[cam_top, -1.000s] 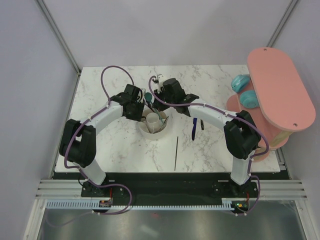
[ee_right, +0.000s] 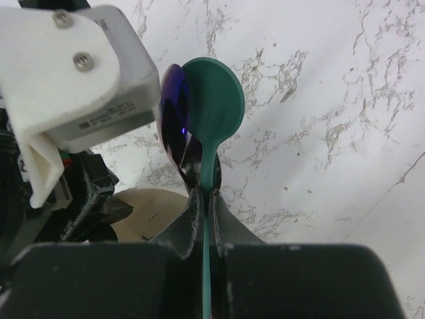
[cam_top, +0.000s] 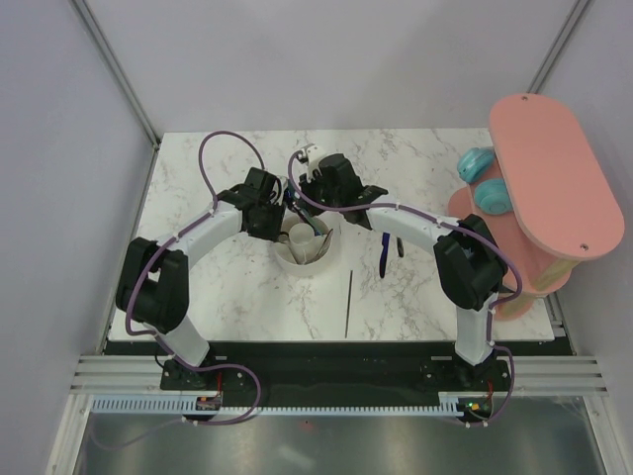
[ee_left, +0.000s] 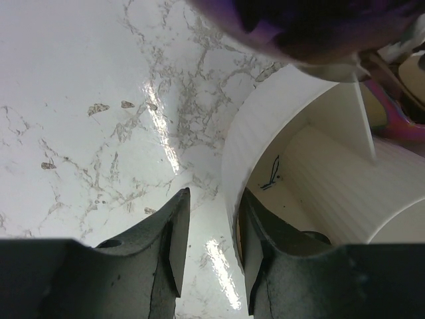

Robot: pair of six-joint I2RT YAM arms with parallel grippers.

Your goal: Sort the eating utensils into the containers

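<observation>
A round white container [cam_top: 308, 269] with inner dividers stands at the table's middle, several utensils inside. At its left side my left gripper is part open, its fingers straddling the container's wall [ee_left: 234, 149]. One finger shows inside the rim and the other outside. Above the container my right gripper is shut on the thin handle of a green spoon [ee_right: 216, 100], bowl pointing away from the fingers. Beside and partly behind it in the right wrist view is a shiny purple spoon [ee_right: 174, 109]. Which compartment lies under the green spoon is unclear.
Loose on the table to the right lie a blue utensil [cam_top: 384, 255], a small dark utensil [cam_top: 400, 246] and a thin stick [cam_top: 348, 303]. A pink rack [cam_top: 559, 178] with teal bowls [cam_top: 493, 196] fills the right edge. Clear table spans the front left.
The right gripper and the green spoon have shifted slightly, the spoon's bowl moving a little left beside the left gripper. The left arm and the container look unmoved.
</observation>
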